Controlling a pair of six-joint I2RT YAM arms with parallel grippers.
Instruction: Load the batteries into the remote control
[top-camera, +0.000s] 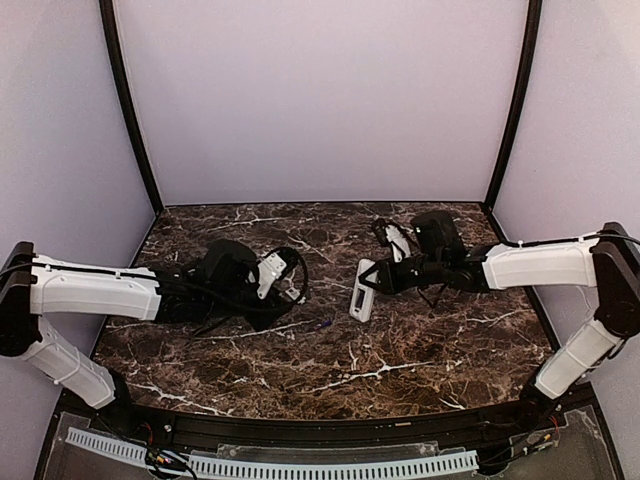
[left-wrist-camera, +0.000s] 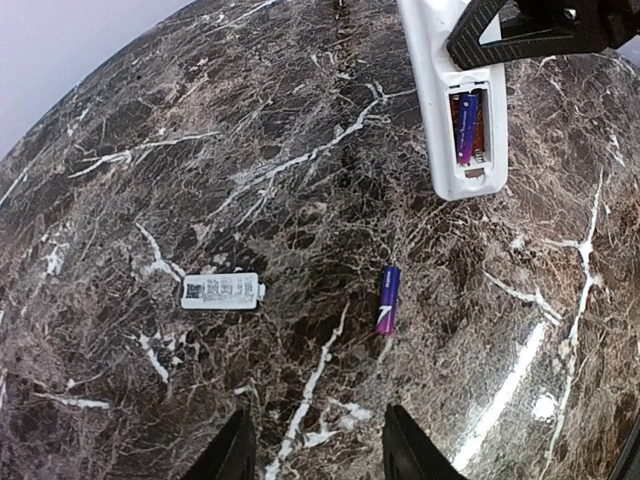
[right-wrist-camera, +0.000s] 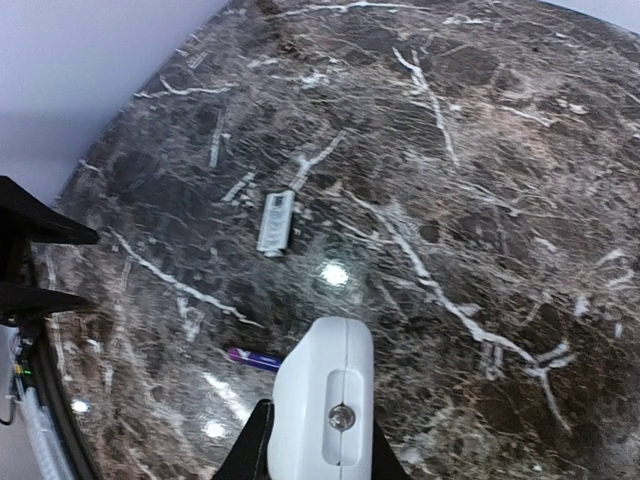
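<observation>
The white remote (top-camera: 360, 305) is held in my right gripper (top-camera: 375, 275); in the right wrist view its end (right-wrist-camera: 310, 430) fills the lower middle. In the left wrist view its open compartment (left-wrist-camera: 467, 128) holds one purple battery (left-wrist-camera: 465, 120), with room beside it. A second purple battery lies on the marble, also visible in the right wrist view (right-wrist-camera: 255, 358). A white battery cover (left-wrist-camera: 220, 290) lies left of it. My left gripper stands open above the table, left of the remote, with nothing between its fingers.
The dark marble table (top-camera: 300, 370) is mostly bare around these items. Pale walls bound it at the back and sides.
</observation>
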